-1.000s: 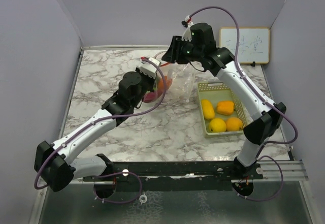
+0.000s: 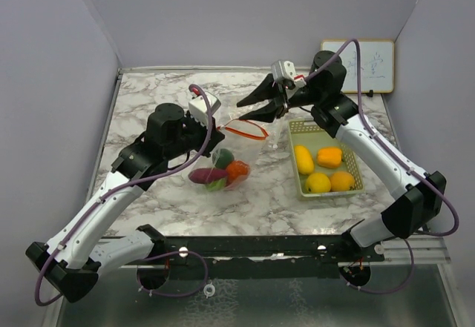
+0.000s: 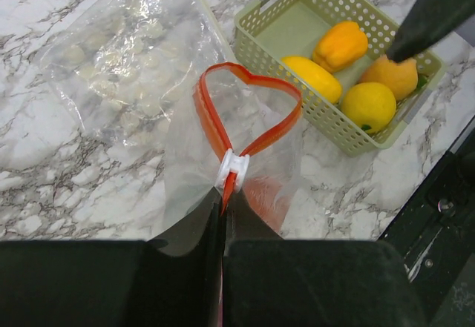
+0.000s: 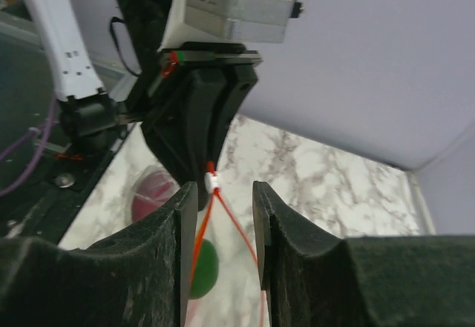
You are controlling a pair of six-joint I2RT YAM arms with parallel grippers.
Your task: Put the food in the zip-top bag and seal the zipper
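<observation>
A clear zip top bag [image 2: 234, 145] hangs from my left gripper [image 2: 217, 129], its orange zipper strip [image 3: 209, 116] bowed open in a loop. In the left wrist view, my left gripper is shut on the strip's end, right beside the white slider [image 3: 233, 167]. Inside the bag are a dark red item [image 2: 208, 176], an orange-red one [image 2: 237, 170] and a green one [image 2: 223, 158]. My right gripper is open with nothing between its fingers; from above, its tips [image 2: 243, 118] are near the zipper loop.
To the right stands a green basket [image 2: 295, 130] with several yellow and orange foods. Another crumpled clear bag [image 3: 126, 67] lies flat behind the held one. A whiteboard [image 2: 364, 64] is at the back right. The marble table is clear at front and left.
The left gripper has shifted left and, lately, toward the front with the bag. The right gripper's fingers have opened, and it has come toward the front, near the loop. The basket has not moved.
</observation>
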